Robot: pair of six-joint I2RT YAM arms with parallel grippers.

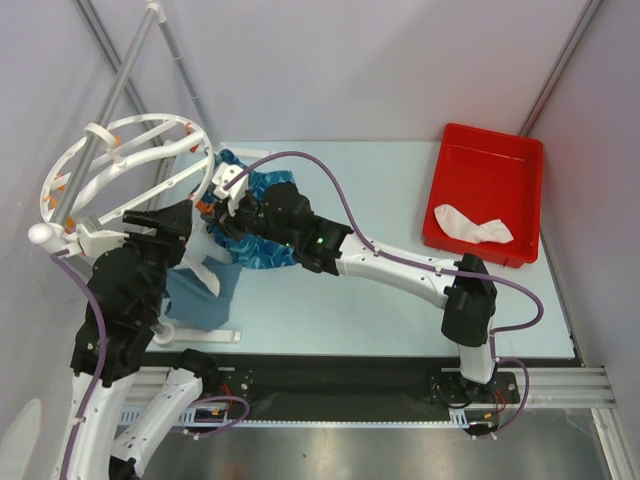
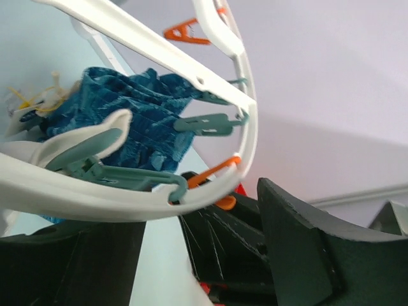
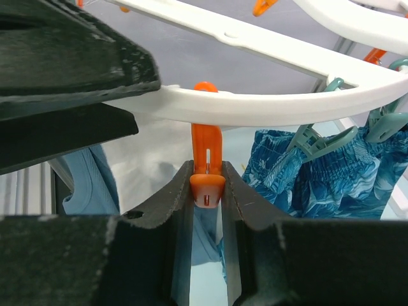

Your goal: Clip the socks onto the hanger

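Note:
A white round hanger [image 1: 125, 185] with orange and green clips stands at the left in the top view. In the right wrist view my right gripper is shut on an orange clip [image 3: 207, 150] hanging from the rim. My left gripper [image 1: 180, 222] is beside the same stretch of rim. Its fingers [image 2: 83, 261] stand apart in the left wrist view, with no sock visible between them. A pale cloth [image 3: 143, 159] shows behind the orange clip; what holds it is hidden. Inside the red bin lies a white sock [image 1: 472, 226].
Patterned blue cloth [image 1: 262, 235] is behind the right gripper, near green clips [image 3: 322, 140]. A grey-blue cloth [image 1: 203, 298] is below the hanger. The red bin [image 1: 490, 165] sits at the back right. Mid-table is clear.

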